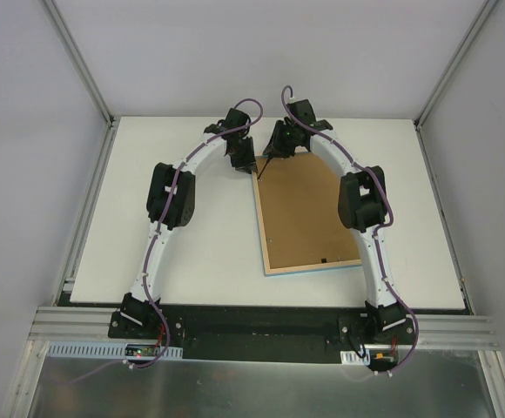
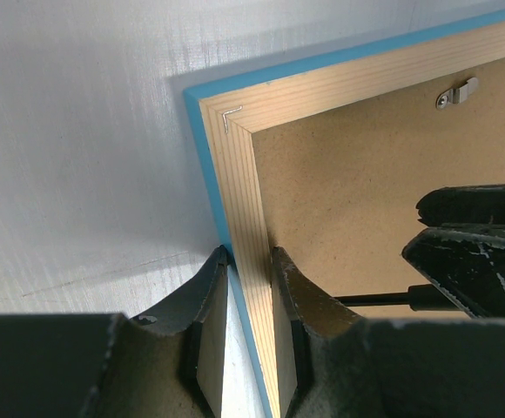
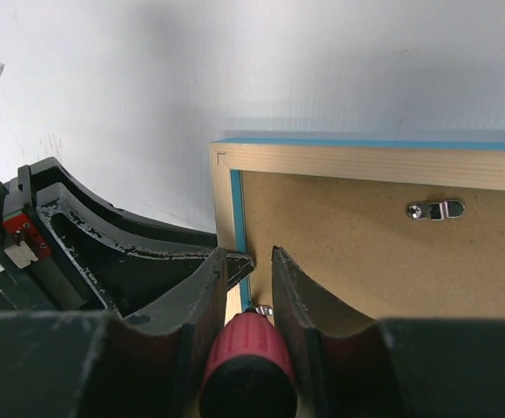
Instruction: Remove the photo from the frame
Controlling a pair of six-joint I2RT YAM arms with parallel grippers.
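Note:
The picture frame lies face down, its brown backing board (image 1: 309, 213) set inside a light wood rim (image 1: 260, 222) with a blue outer edge. No photo shows. My left gripper is shut on the wooden rim (image 2: 239, 187) near one corner. My right gripper is shut on a screwdriver with a red and black handle (image 3: 248, 348). In the left wrist view, the screwdriver's dark shaft (image 2: 374, 300) slants toward the gripped rim. Beside that rim, a small metal clip (image 3: 264, 309) is partly hidden by the handle. Another metal clip (image 3: 435, 209) sits along the adjoining side.
Both grippers stand close together at the frame's far left corner, and the left fingers show beside the handle in the right wrist view. More small clips (image 1: 324, 260) dot the backing's edges. The white table (image 1: 131, 252) is clear left of the frame.

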